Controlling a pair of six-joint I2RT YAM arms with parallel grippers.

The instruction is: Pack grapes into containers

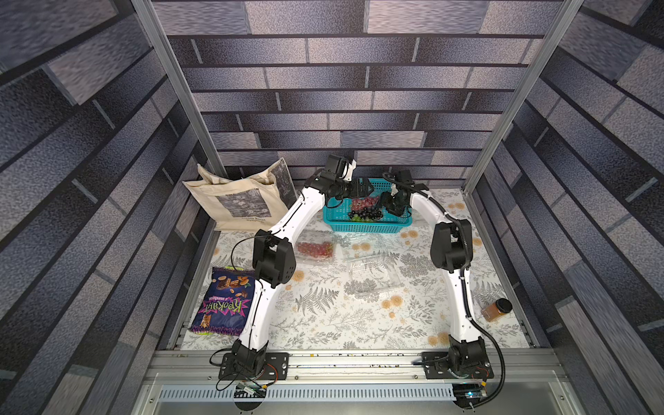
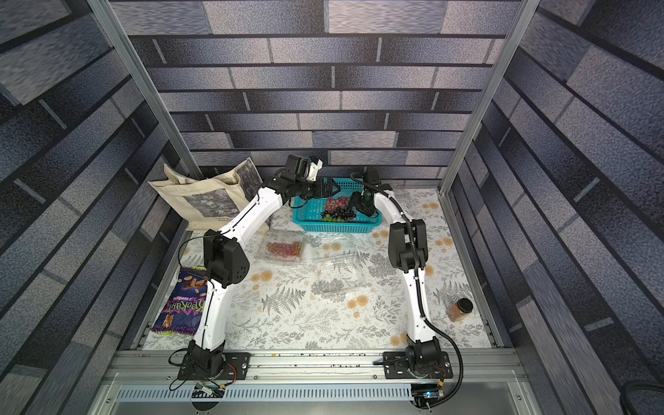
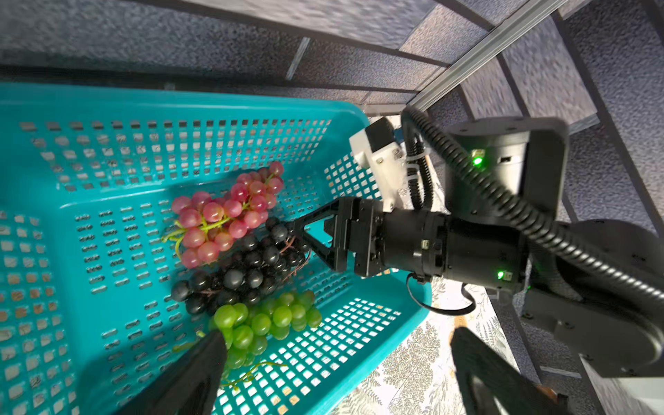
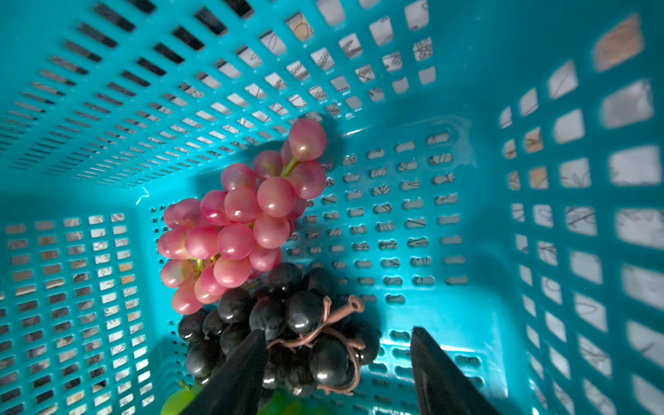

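Note:
Inside the teal basket (image 3: 200,97), pink grapes (image 3: 235,207), black grapes (image 3: 238,273) and green grapes (image 3: 269,321) lie side by side. My right gripper is at the right end of the black bunch, its fingers parted and the bunch's brown stem (image 4: 321,328) between and beyond them. The hold is not closed in the right wrist view. My left gripper hovers above the basket, fingers wide open and nothing between them. On the table, a clear container (image 1: 316,249) holds pink grapes, and another clear container (image 1: 373,274) looks empty.
A cream tote bag (image 1: 242,204) stands at the back left. In front of it lies a dark blue snack bag (image 1: 224,304). A jar with a black lid (image 1: 496,309) is at the right edge. The table's front middle is clear.

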